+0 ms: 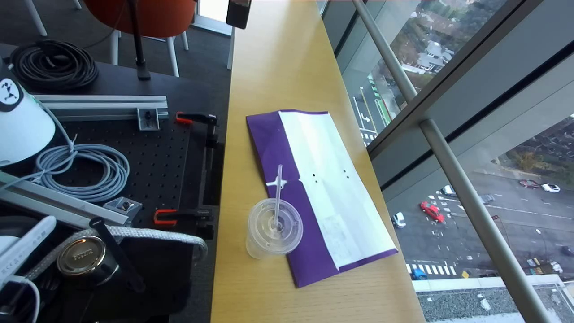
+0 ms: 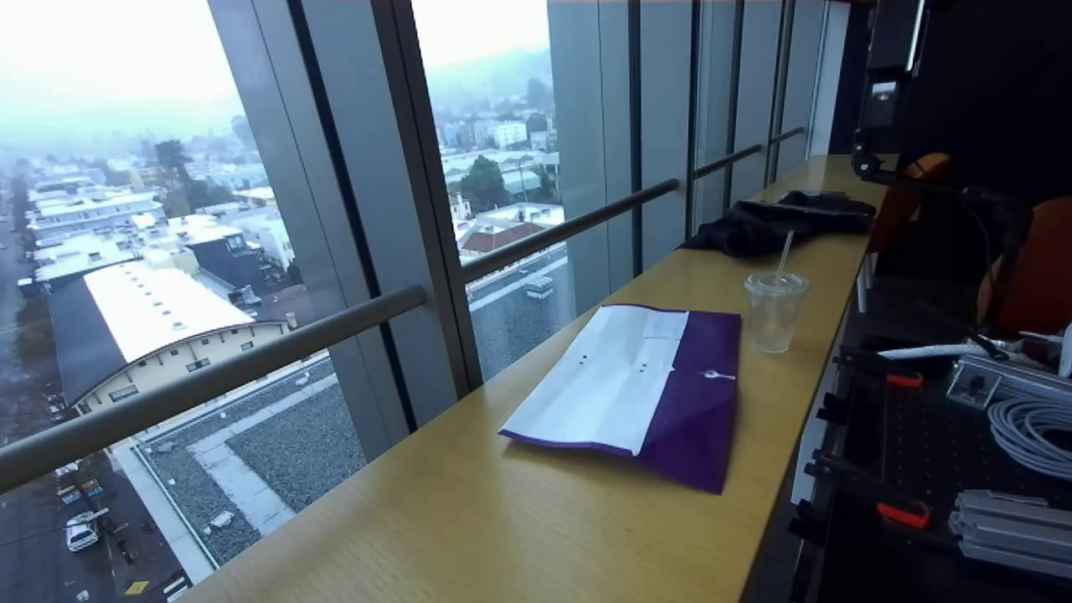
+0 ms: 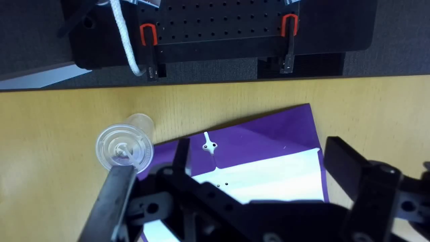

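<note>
A purple folder (image 1: 277, 142) lies on the wooden ledge, with white paper (image 1: 344, 204) covering much of it and a white metal fastener on its purple strip. Beside the folder's near left edge stands an upright clear plastic cup (image 1: 269, 237) with a lid and straw. In the wrist view, my gripper is open, its dark fingers (image 3: 341, 163) wide apart above the folder (image 3: 266, 139), with nothing between them. The cup (image 3: 125, 147) is left of the fingers there. Part of the folder and paper is hidden behind the gripper.
Dark clothing (image 2: 774, 221) lies farther along the ledge (image 2: 482, 523). A railing (image 2: 573, 236) and windows border one side. Opposite is a black pegboard bench with red-tipped clamps (image 1: 185, 215) and coiled cable (image 1: 110, 172). Bare wood surrounds the folder.
</note>
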